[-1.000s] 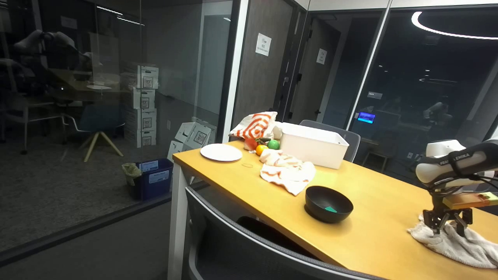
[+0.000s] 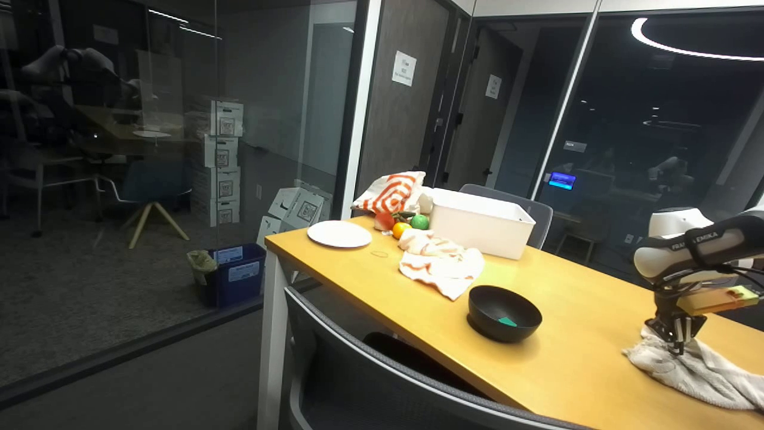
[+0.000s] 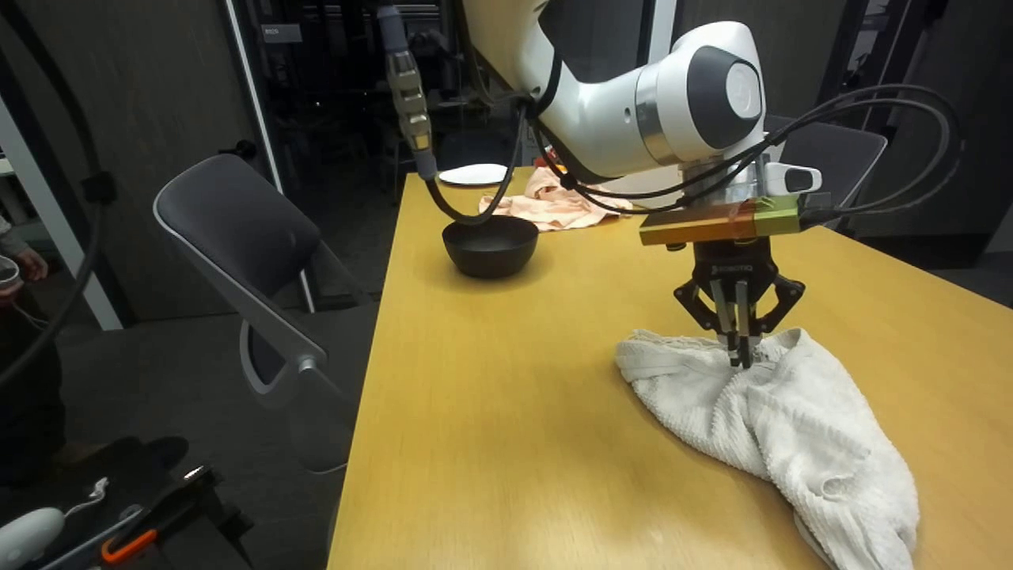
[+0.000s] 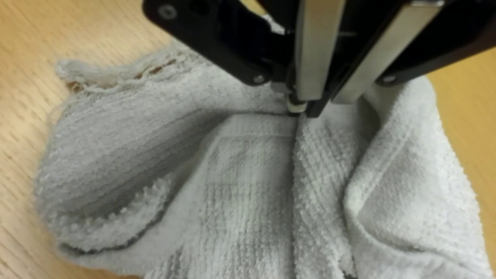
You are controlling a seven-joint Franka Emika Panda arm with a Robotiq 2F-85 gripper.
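A white ribbed towel (image 3: 807,427) lies crumpled on the table, its far end bunched up beneath the arm. My gripper (image 3: 741,361) points straight down at that end and is shut on a fold of the cloth. In the wrist view the fingertips (image 4: 314,109) come together where a ridge of the towel (image 4: 251,186) rises into them, and the pinched part itself is hidden. Most of the towel still rests on the wood. From the first exterior view, the gripper (image 2: 677,350) stands at the towel's upper left part.
A black bowl (image 2: 494,304) with a green piece inside stands mid-table. Beyond it are an orange-patterned cloth (image 2: 444,265), a white bin (image 2: 480,222), a white plate (image 2: 339,234) and some fruit. Chairs line the edges. Bare table (image 3: 494,408) lies left of the towel.
The fingers were spread apart over the towel a second ago and are now closed together on it. The arm has shifted slightly, and the towel's near end has moved a little.
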